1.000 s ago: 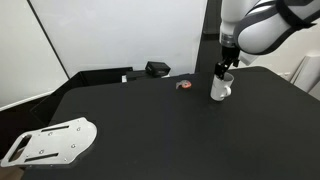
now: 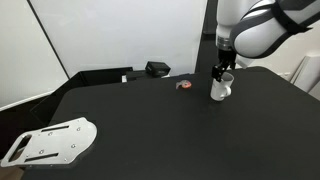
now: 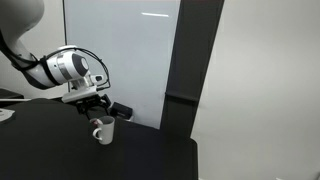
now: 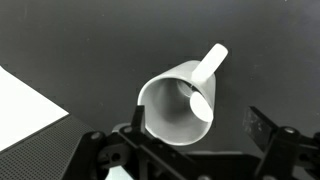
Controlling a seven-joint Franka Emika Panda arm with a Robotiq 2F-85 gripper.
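A white mug [image 2: 219, 90] stands upright on the black table towards the back right. In the wrist view the mug [image 4: 178, 108] is seen from above, its mouth facing the camera and its handle pointing to the upper right. A pale oval patch shows inside near the rim; whether it is an object or light, I cannot tell. My gripper is open, its dark fingers spread to the left and right of the mug's near part in that view. Just above the mug [image 3: 104, 132], the gripper is partly lost against the dark background in the exterior views.
A small orange-and-grey item [image 2: 184, 85] lies left of the mug, and a black box-like device [image 2: 157, 69] sits behind it. A white slotted plate [image 2: 49, 143] lies at the table's left. Much of the table's middle and front is bare.
The arm appears slightly lower than a second ago, its gripper still over the mug. The mug and the other things on the table have stayed in place.
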